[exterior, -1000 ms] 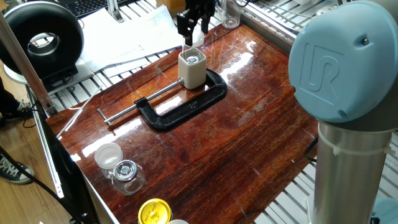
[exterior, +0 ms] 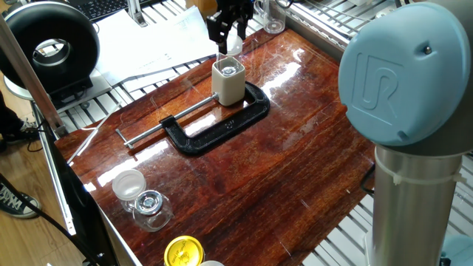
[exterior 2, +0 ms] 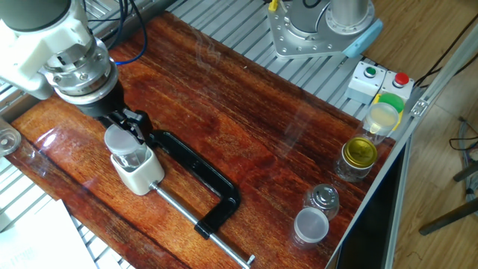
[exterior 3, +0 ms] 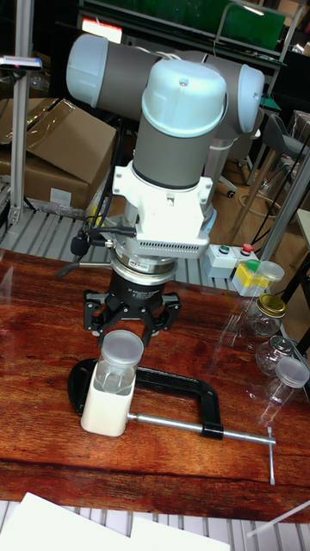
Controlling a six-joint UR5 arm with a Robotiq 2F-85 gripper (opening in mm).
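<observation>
A clear jar with a frosted white lid (exterior 3: 122,346) stands upright in a cream block-shaped holder (exterior 3: 108,409). The holder sits in the fingers of a black C-clamp (exterior: 227,127) lying on the table. Just above and behind the lid, in exterior view 3, my gripper (exterior 3: 127,325) points down with its black fingers (exterior 3: 95,312) spread wide. In exterior view 1 the gripper (exterior: 233,43) has a finger to either side of the lid (exterior: 234,46). Contact with the lid cannot be made out.
Near one table edge stand several other jars: a white-lidded one (exterior 2: 311,225), one with a clear silvery top (exterior 2: 323,197) and a gold-lidded one (exterior 2: 358,154). The clamp's long screw (exterior 2: 183,207) sticks out from the holder. Most of the brown tabletop (exterior 2: 246,127) is bare.
My gripper has shifted very slightly left in exterior view 1, and the arm's blue joint cap has edged left too. The jar, holder and clamp have not moved.
</observation>
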